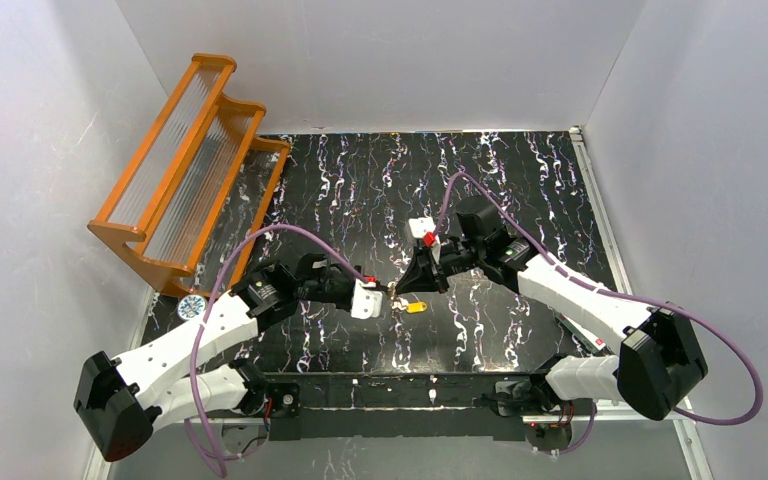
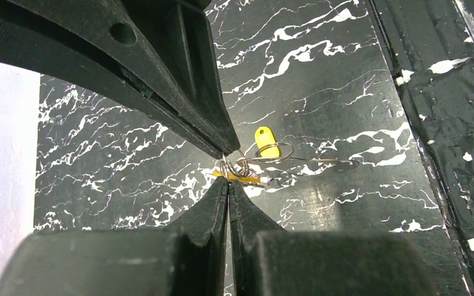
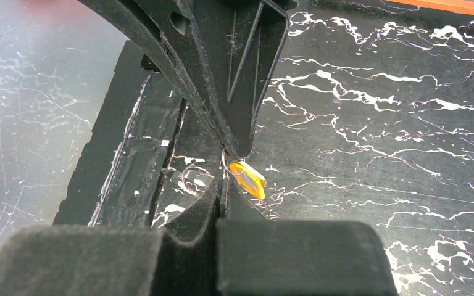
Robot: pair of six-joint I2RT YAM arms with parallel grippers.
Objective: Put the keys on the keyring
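Note:
My two grippers meet tip to tip over the table. In the left wrist view the right gripper is shut, with thin wire rings at its tip. A wire loop (image 2: 276,152) sticks out sideways from there, with a long thin piece. Beside the loop is a yellow key tag (image 2: 265,142); a second yellow piece (image 2: 241,178) shows edge-on below the wires. My left gripper is shut at these wires; whether it grips one is unclear. In the right wrist view a yellow tag (image 3: 247,179) hangs just under the left gripper's tip (image 3: 237,151).
A wooden rack (image 1: 175,180) with clear panels stands at the back left. A small round patterned object (image 1: 191,306) lies in front of it. The dark marbled table (image 1: 350,190) is clear behind the grippers.

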